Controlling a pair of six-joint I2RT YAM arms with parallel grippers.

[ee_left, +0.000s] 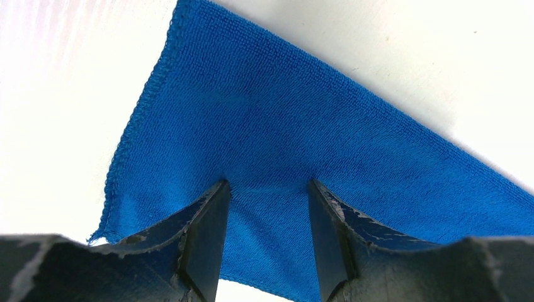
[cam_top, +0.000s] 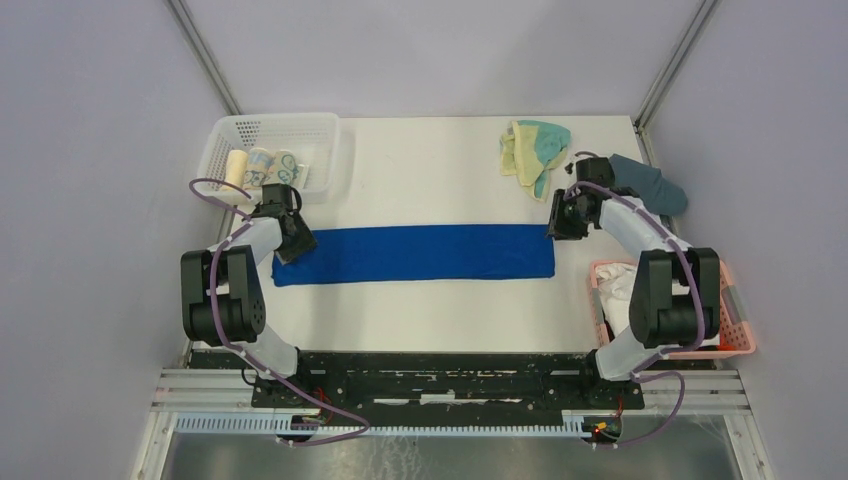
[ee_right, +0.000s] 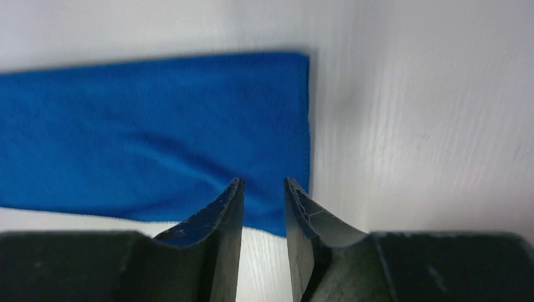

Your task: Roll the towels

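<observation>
A long blue towel lies flat across the table, slightly wrinkled at its right end. My left gripper is low over the towel's left end; in the left wrist view its fingertips stand apart over blue cloth, open. My right gripper is just at the towel's far right corner in the top view; in the right wrist view its fingers stand apart above the towel's right end, which is blurred.
A white basket with rolled towels is at the back left. A yellow-teal cloth and a grey cloth lie at the back right. A pink basket with white cloths stands front right. The front middle is clear.
</observation>
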